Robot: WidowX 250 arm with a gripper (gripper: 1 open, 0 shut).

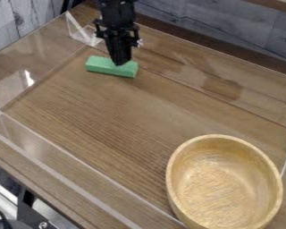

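A green rectangular block [110,66] lies flat on the wooden table near the back left. Above and behind it, at the top middle, the dark gripper [117,46] hangs from the arm, apart from most of the block's top, which is uncovered. Whether its fingers are open or shut is too small to tell.
A large tan round bowl [223,192] stands at the front right. The rest of the wooden table [121,134] is clear. Walls bound it at the back and upper left, with a clear plastic-looking piece at the top left.
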